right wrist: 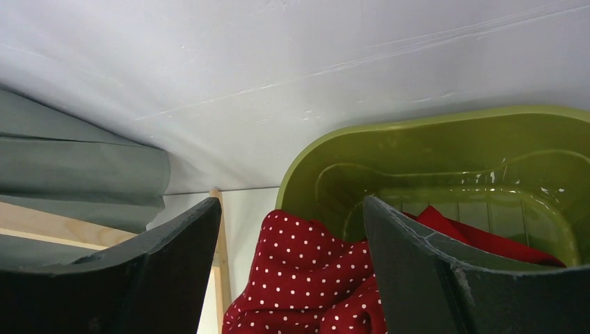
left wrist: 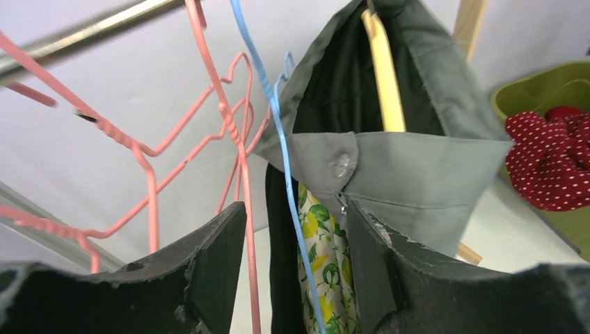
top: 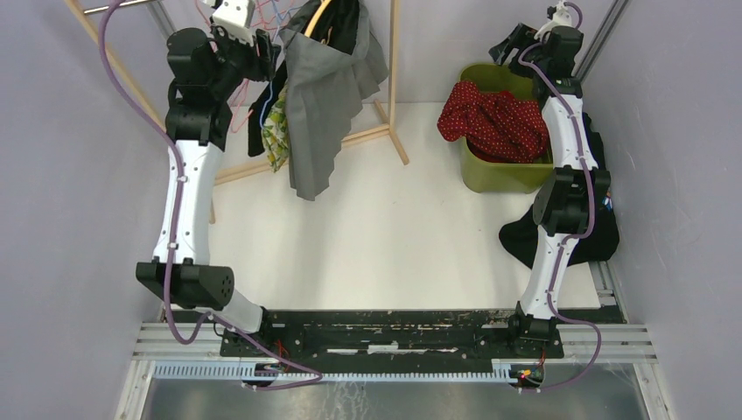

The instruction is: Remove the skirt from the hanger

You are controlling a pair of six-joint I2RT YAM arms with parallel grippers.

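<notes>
Clothes hang on a wooden rack at the back left: a grey garment (top: pixel 319 131), a leaf-patterned yellow-green cloth (top: pixel 274 131) and black cloth. In the left wrist view, blue (left wrist: pixel 284 153) and pink (left wrist: pixel 237 139) wire hangers dangle beside them. My left gripper (top: pixel 262 57) is open by the hangers; the patterned cloth (left wrist: pixel 316 236) shows beyond its fingers. Which garment is the skirt I cannot tell. My right gripper (top: pixel 512 42) stands open above a green bin (right wrist: pixel 417 125) holding red polka-dot cloth (right wrist: pixel 299 278).
The white floor (top: pixel 367 236) between the arms is clear. A dark cloth (top: pixel 525 236) lies at right beside the bin, partly under the right arm. The rack's wooden post (top: pixel 393 61) stands right of the hanging clothes.
</notes>
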